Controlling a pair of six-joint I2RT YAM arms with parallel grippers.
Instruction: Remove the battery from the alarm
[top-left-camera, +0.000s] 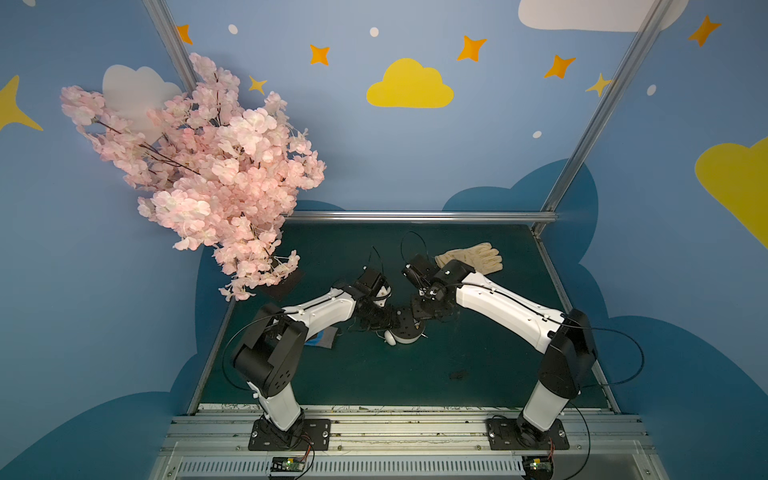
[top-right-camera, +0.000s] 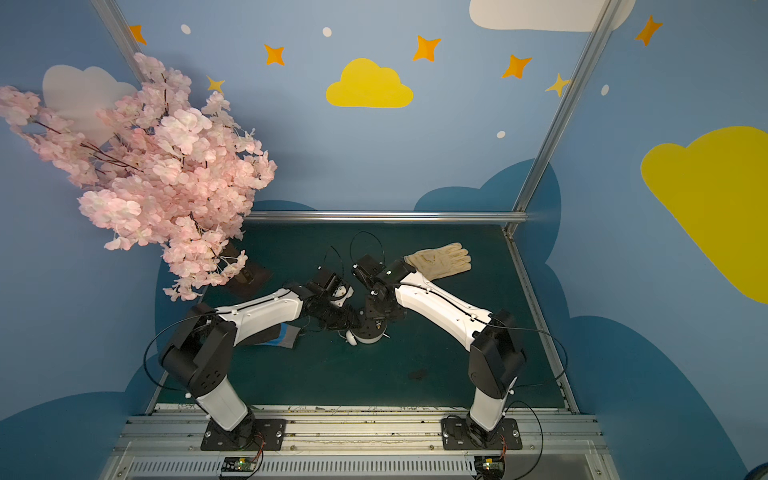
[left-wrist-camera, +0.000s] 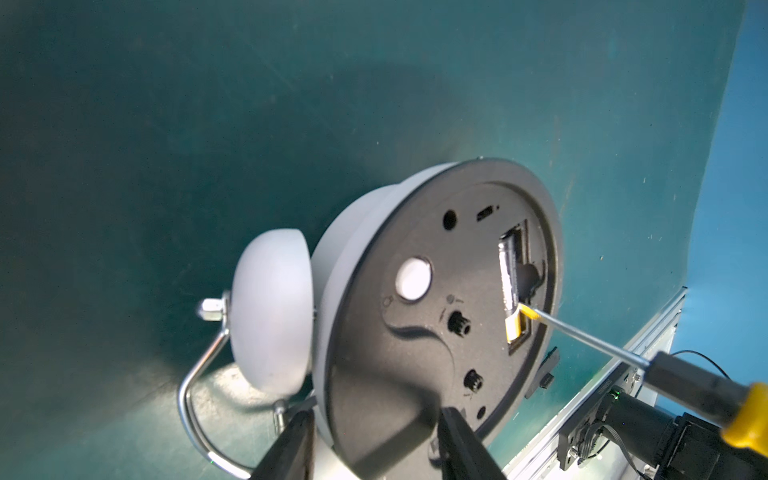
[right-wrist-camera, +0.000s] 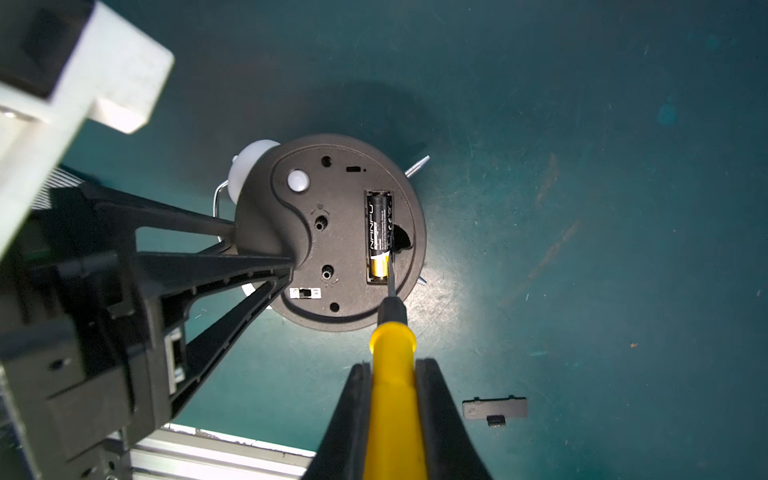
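Note:
The round alarm clock (right-wrist-camera: 352, 168) lies on the table with its dark back facing up. Its battery compartment is uncovered, and the black and yellow battery (right-wrist-camera: 378, 228) is still inside. My right gripper is shut on a screwdriver (right-wrist-camera: 394, 400) with a yellow handle. The metal tip reaches into the compartment beside the battery's yellow end; whether they touch, I cannot tell. My left gripper stands part open at the clock's side, fingertips apart near its edge; contact there is unclear.
The loose battery cover (right-wrist-camera: 495, 409) lies on the table near the clock. A beige glove (top-left-camera: 480, 257) is at the back, a grey and blue item (top-left-camera: 321, 337) beside the left arm. Pink blossoms (top-left-camera: 232, 160) fill the left side. Front right table is mostly clear.

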